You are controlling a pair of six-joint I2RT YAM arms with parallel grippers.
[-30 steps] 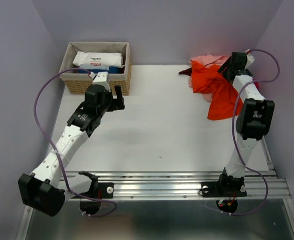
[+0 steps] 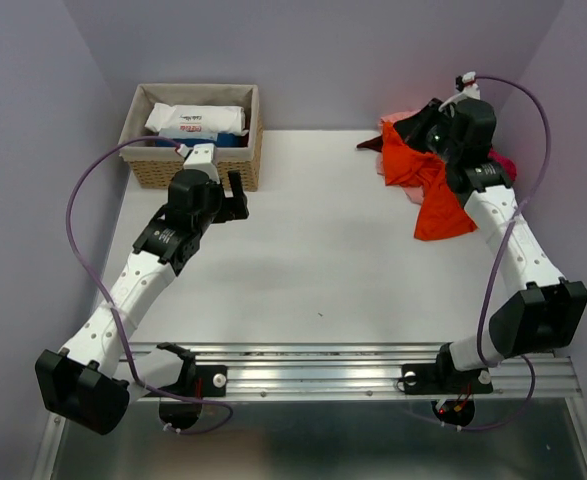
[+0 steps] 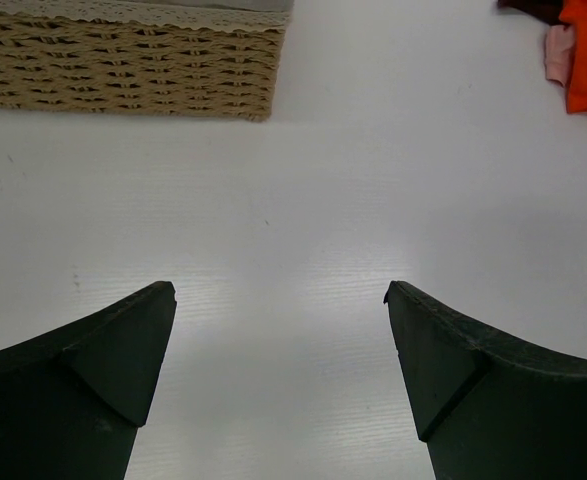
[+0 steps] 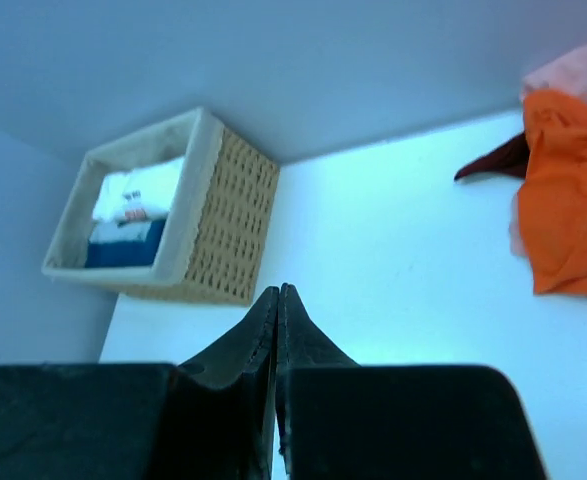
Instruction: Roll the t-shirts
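A loose pile of cloth lies at the back right of the white table: an orange shirt (image 2: 441,210) over pink cloth (image 4: 571,70), with dark brown cloth (image 4: 500,162) poking out at the left and magenta at the right. My right gripper (image 2: 416,125) is raised over the pile, its fingertips shut together with no cloth between them; it faces across the table toward the basket. My left gripper (image 2: 234,195) hangs open and empty over the left side of the table, in front of the basket.
A wicker basket (image 2: 153,173) at the back left holds white and blue packages (image 2: 193,117). The middle and front of the table (image 2: 313,260) are bare. Walls border the back and sides; a metal rail runs along the front edge.
My right arm has risen from the back right corner and swung leftward over the pile, turning toward the table's middle. The left arm and the cloth look unchanged.
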